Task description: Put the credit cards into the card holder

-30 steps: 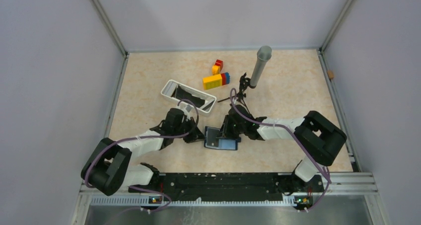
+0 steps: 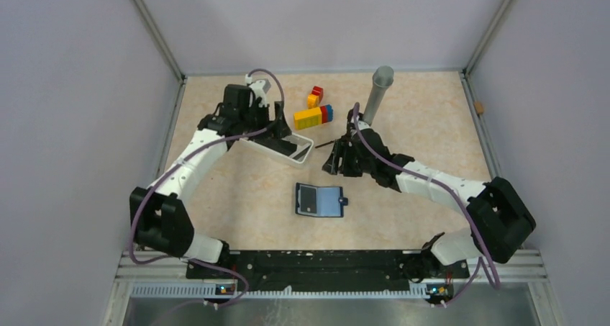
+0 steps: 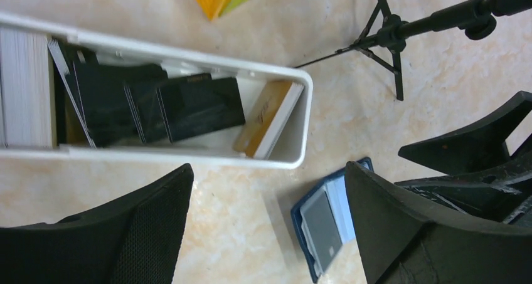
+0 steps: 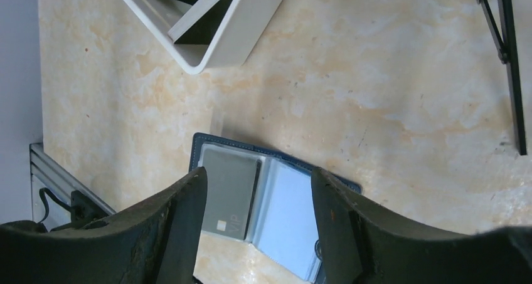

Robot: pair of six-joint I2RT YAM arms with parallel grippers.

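The card holder (image 2: 330, 201) lies spread flat on the table, blue inside with a dark edge; a grey card (image 4: 229, 193) marked VIP sits on its left half. A white tray (image 3: 263, 163) holds several black cards (image 3: 199, 108) leaning on one another. Over this tray hangs my left gripper, open and empty. My right gripper hovers above and behind the holder, its fingers apart with nothing between them.
Yellow, red and blue blocks (image 2: 308, 118) stand behind the tray. A grey microphone (image 2: 377, 92) on a small black tripod (image 3: 392, 34) rises close to the right gripper. Bare table lies at the right.
My left gripper has swung away from the holder's left side, back and up over the tray. My right gripper has lifted off the holder and moved back. The holder has stayed put.
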